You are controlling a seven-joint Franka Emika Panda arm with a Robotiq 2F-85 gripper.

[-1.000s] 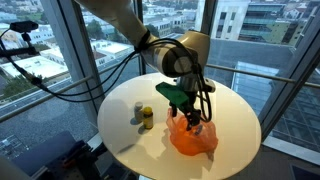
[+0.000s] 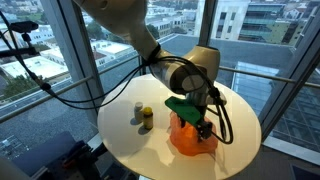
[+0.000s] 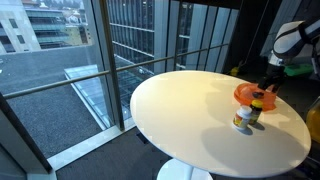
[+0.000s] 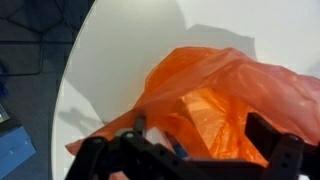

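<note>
An orange plastic bag (image 2: pixel 192 140) lies crumpled on the round white table, and its raised folds fill much of the wrist view. My gripper is open, its dark fingers set wide apart on either side of the orange film (image 4: pixel 215 75). In exterior view 2 the arm reaches down to the orange bag (image 3: pixel 247 92) at the table's right side. Something small and whitish shows among the folds in the wrist view, too covered to name.
A yellow bottle with a dark lid (image 2: pixel 148 118) and a white container (image 2: pixel 138 110) stand left of the bag. The round table (image 3: pixel 185 100) is bare over its far side. Windows surround it.
Over the last second my gripper has come down and a little to the right, onto the orange bag. Bottle and container have stayed put.
</note>
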